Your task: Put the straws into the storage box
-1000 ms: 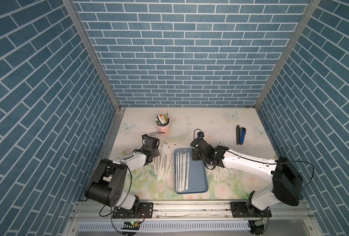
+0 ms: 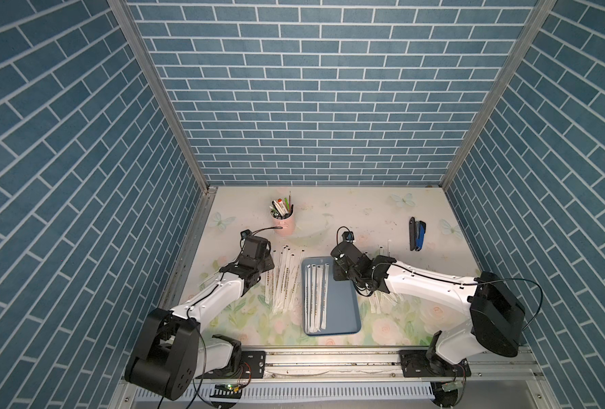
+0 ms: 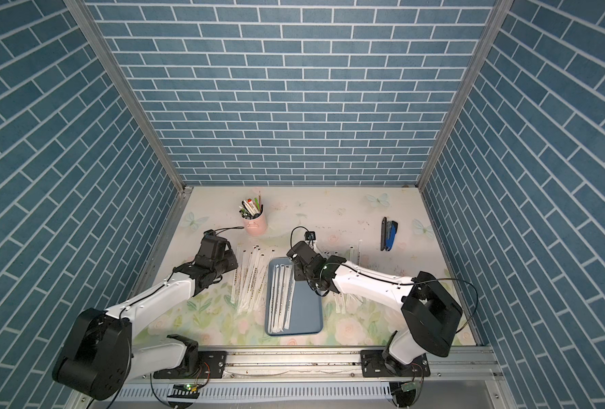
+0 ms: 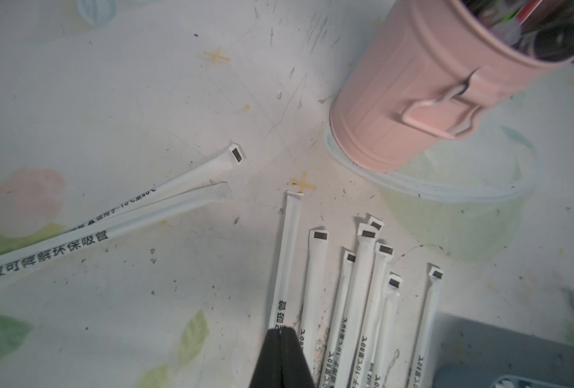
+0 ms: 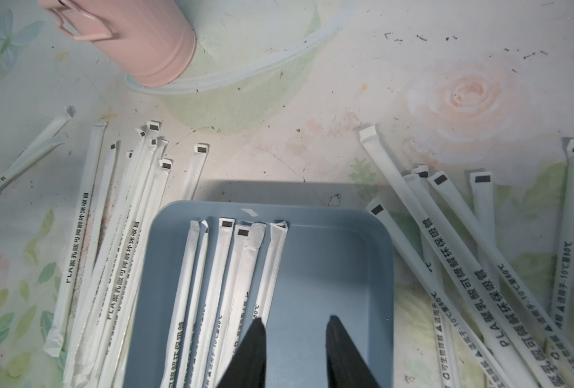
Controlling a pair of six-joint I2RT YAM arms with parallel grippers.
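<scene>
The blue-grey storage box [image 5: 338,278] is an open tray in the middle of the table. Several paper-wrapped white straws [image 2: 314,293] lie lengthwise along its left side. My right gripper is over the box, fingers apart, nothing visible between them. Left of the box, more wrapped straws [image 4: 355,304] lie loose on the table. My left gripper points down at the far end of this group with its fingers together and no straw showing between them. Right of the box is another pile of crossing straws [image 5: 468,271], partly hidden by the right arm in the top views.
A pink pen cup [image 2: 284,223] stands behind the left straws. A blue and black stapler [image 2: 417,233] rests at the back right. Two straws [image 4: 105,226] lie apart at far left. The right half of the box is bare, and the table's rear centre is clear.
My left arm has shifted outward to the left, its elbow swinging lower and its gripper sliding slightly away from the straws. The right arm is almost still; straws in the box look unchanged.
</scene>
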